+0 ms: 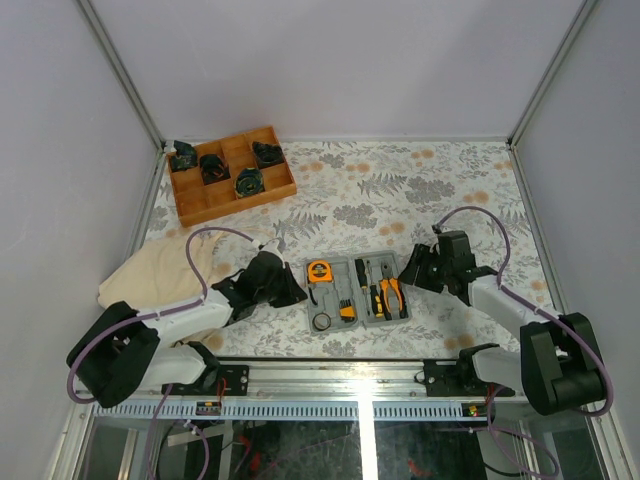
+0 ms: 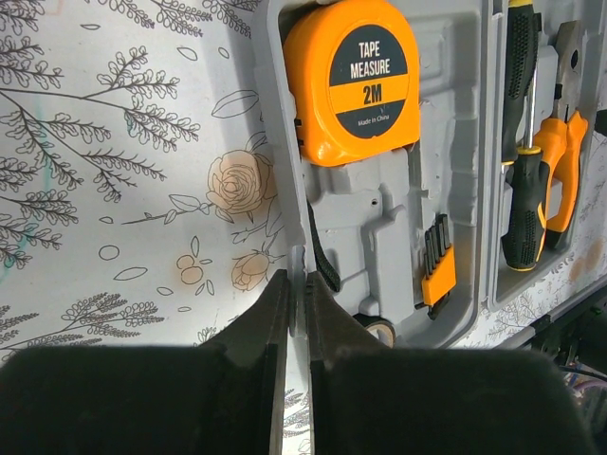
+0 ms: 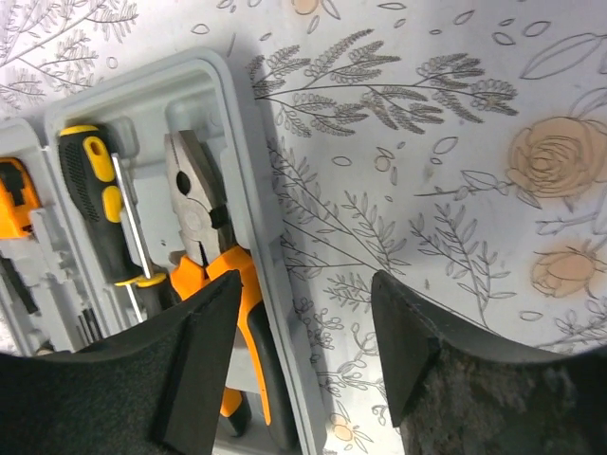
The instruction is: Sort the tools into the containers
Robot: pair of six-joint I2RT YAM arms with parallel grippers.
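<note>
A grey tool case point(image 1: 340, 320) lies open at front centre, holding a yellow tape measure point(image 2: 353, 81), a bit set point(image 2: 438, 275), screwdrivers point(image 3: 100, 209) and orange-handled pliers point(image 3: 197, 218). My left gripper is shut on the case's left rim, seen in the left wrist view. My right gripper is part open over the case's right edge, beside the pliers, with the case's rim between its fingers.
A wooden divided box point(image 1: 210, 205) with dark items in its compartments stands at the back left. A beige cloth point(image 1: 140, 275) lies at the left. The table behind and right of the case is clear.
</note>
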